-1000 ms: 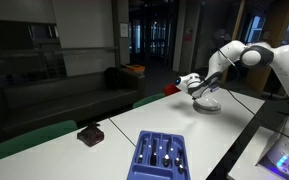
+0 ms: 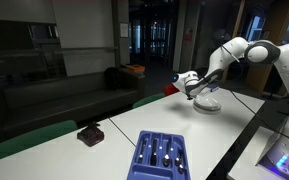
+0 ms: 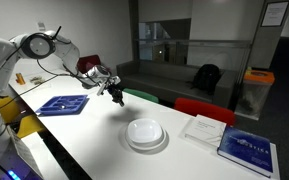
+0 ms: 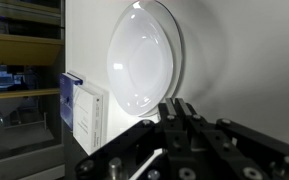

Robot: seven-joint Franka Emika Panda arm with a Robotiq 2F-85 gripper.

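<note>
A white bowl or deep plate (image 3: pixel 145 131) rests on a wider round plate on the table. In the wrist view the white dish (image 4: pixel 142 62) fills the upper middle, and the dark fingers of my gripper reach up near its lower right edge. They look close together; whatever may be between them is too dark to make out. My gripper (image 3: pixel 118 98) hangs over the table, apart from the dish, in exterior view 2. From the other side, the gripper (image 2: pixel 190 96) appears just left of the dish (image 2: pixel 208 108).
A blue tray (image 2: pixel 136 172) with several dark utensils lies near the table's front. A dark object (image 2: pixel 91 134) is at the left. Beyond the dish lie a white box (image 3: pixel 204 133) and a blue book (image 3: pixel 246 149). Much of the middle table is clear.
My gripper has shifted slightly left in exterior view 1, away from the dish. The dish and the blue tray have not moved.
</note>
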